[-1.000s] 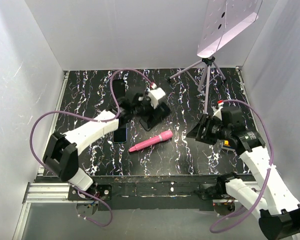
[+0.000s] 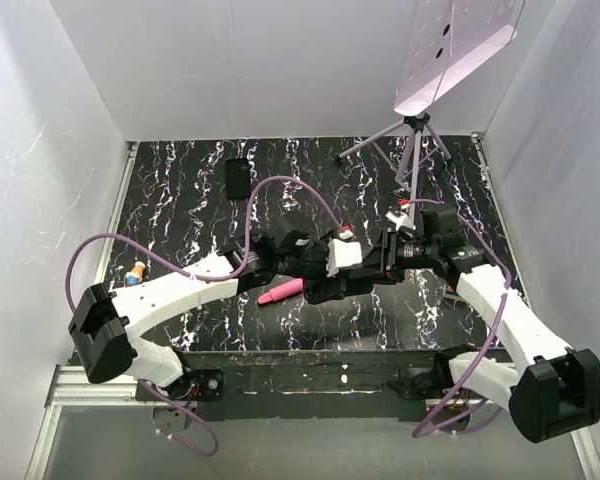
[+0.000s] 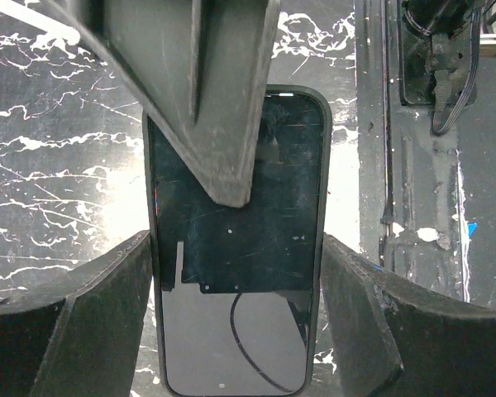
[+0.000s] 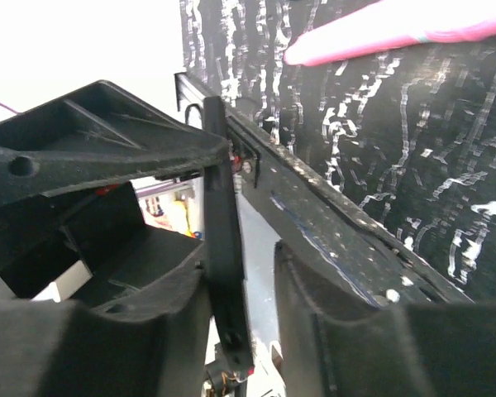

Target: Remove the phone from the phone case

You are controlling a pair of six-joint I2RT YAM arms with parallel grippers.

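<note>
The phone point(image 3: 236, 248), screen facing the left wrist camera, is held in my left gripper, whose fingers close on both long sides of its lower half. In the top view both grippers meet above the middle of the table. In the right wrist view the phone appears edge-on as a dark upright strip point(image 4: 225, 248). My right gripper is at it, its fingertips either side, blurred; I cannot tell whether they grip it. Whether a case is on the phone is hard to make out.
A pink stick point(image 2: 278, 292) lies beneath the arms. A black flat rectangle point(image 2: 238, 178) lies at the back left. A small orange-and-blue object point(image 2: 134, 274) sits at the left. A tripod stand point(image 2: 413, 150) stands at the back right; the table's front edge is near.
My left gripper has lifted the phone and carried it right, toward the middle. My right gripper has moved left to meet it.
</note>
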